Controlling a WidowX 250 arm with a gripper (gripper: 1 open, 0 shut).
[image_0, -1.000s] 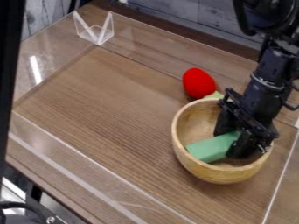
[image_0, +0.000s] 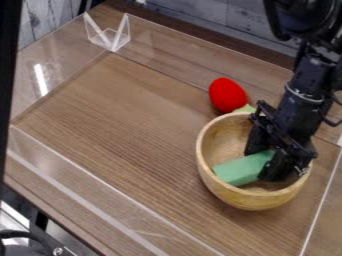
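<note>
A wooden bowl (image_0: 261, 198) sits at the right of the table, with a green object (image_0: 238, 171) lying inside it. My black gripper (image_0: 267, 158) reaches down from the upper right into the bowl, over the right part of the green object. Whether its fingers are open or closed on the object is hard to tell, as they are dark and overlap.
A red object (image_0: 227, 94) lies behind the bowl, with a small yellow-green item partly hidden beside it. A clear plastic item (image_0: 110, 34) stands at the back left. The middle of the wooden table (image_0: 114, 130) is clear.
My gripper and the green object in the bowl have shifted very slightly; otherwise the scene looks the same.
</note>
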